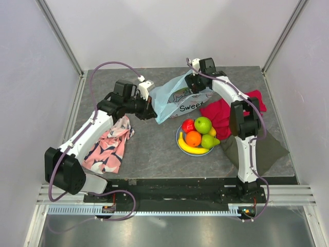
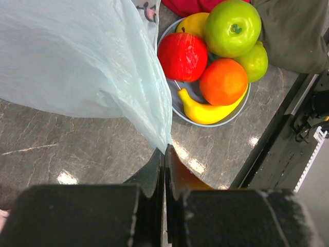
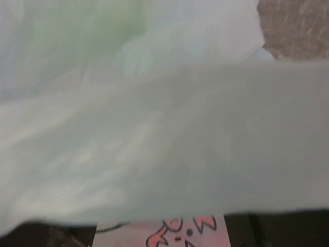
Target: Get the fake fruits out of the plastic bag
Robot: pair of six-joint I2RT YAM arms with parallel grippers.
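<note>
The pale blue plastic bag (image 1: 169, 92) with "Sweet" printed on it lies at the back centre. My left gripper is shut on a gathered corner of the bag. My right gripper (image 1: 195, 82) is at the bag's back right opening; in the right wrist view translucent bag film fills most of the picture, with a faint green shape behind it, and hides most of the fingers. A bowl (image 1: 179, 144) in front of the bag holds several fruits, among them a red apple (image 2: 182, 56), an orange (image 2: 223, 81) and a banana (image 2: 205, 112).
A red cloth (image 1: 222, 118) and an olive cloth (image 1: 270, 154) lie at the right, under the right arm. A pink patterned cloth (image 1: 105, 152) lies at the front left. The table's front middle is clear.
</note>
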